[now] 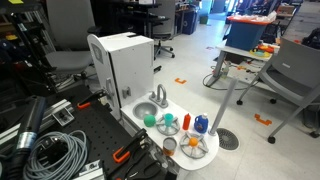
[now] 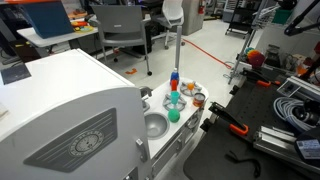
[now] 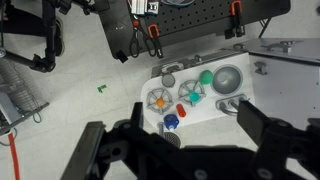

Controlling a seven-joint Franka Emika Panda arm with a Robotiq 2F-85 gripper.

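In the wrist view my gripper hangs above the small white counter, its two dark fingers wide apart and nothing visible between them. The gripper cannot be made out in the exterior views. On the counter (image 1: 181,108) are a sink (image 1: 146,111) with a tap (image 1: 161,95) and two burners. A green item (image 1: 150,120) lies near the sink, and a teal item (image 1: 169,119) is by one burner. An orange item (image 1: 194,142) sits on the other burner. A blue item (image 1: 201,124) and a small red item (image 1: 186,121) stand along the side, with a metal cup (image 1: 169,145) at the opposite edge.
A tall white cabinet (image 1: 122,65) rises at the counter's sink end. Alongside runs a black table edge with orange clamps (image 1: 131,148) and a coiled cable (image 1: 58,155). A floor drain (image 1: 228,139) and open grey floor lie beyond the counter, with chairs (image 1: 290,75) farther back.
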